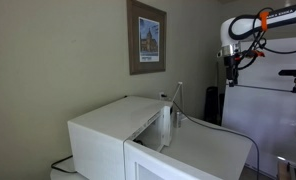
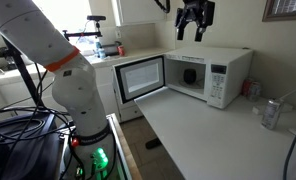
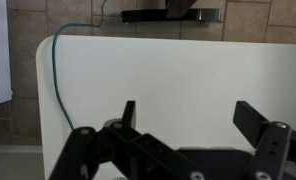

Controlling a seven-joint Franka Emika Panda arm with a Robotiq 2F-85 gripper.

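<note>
My gripper stands open, its two black fingers [image 3: 124, 114] wide apart with nothing between them. High above the white table [image 2: 178, 135], it shows near the top of exterior view 2 and at the upper right of exterior view 1. A white microwave [image 2: 201, 68] sits on the table with its door [image 2: 138, 79] swung open. Inside it is a dark rounded object [image 2: 190, 76], too small to make out clearly. Below the fingers, the wrist view shows white tabletop [image 3: 178, 75] with a blue cable running across it, and tiled floor beyond its edge.
A silvery can-like object [image 2: 271, 114] stands right of the microwave in exterior view 2. A thin cable [image 3: 56, 72] runs over one table corner. The table's middle is clear. A framed picture [image 1: 147, 38] hangs on the wall.
</note>
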